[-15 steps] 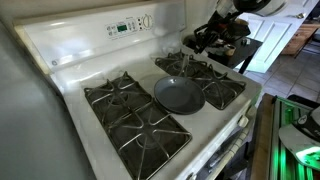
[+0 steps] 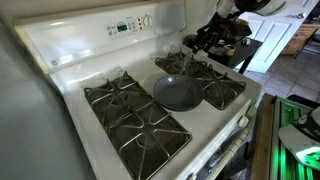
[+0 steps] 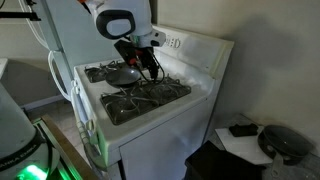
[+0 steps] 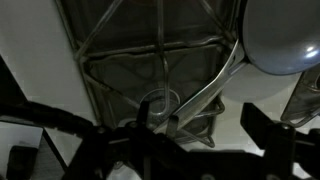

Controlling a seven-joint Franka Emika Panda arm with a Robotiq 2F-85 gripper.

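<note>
A dark round frying pan (image 2: 178, 92) rests at the middle of the stove, between the two sets of burner grates. In the wrist view the pan (image 4: 285, 35) shows at the upper right, and its metal handle (image 4: 205, 95) slants down and left toward the space between my fingers. My gripper (image 2: 198, 47) hovers over the far burners near the handle's end, open and holding nothing. From the other side, the gripper (image 3: 143, 64) appears above the grates just beside the pan (image 3: 123, 76). How high it stands over the handle is hard to tell.
Black burner grates (image 2: 145, 135) lie on the near side of the white stove, empty. The control panel (image 2: 125, 28) rises along the back. A counter to the side holds a dark pot (image 3: 286, 142) and a white board (image 3: 243, 145).
My gripper has shifted a little downward over the far burners, toward the handle. The pan has stayed in place.
</note>
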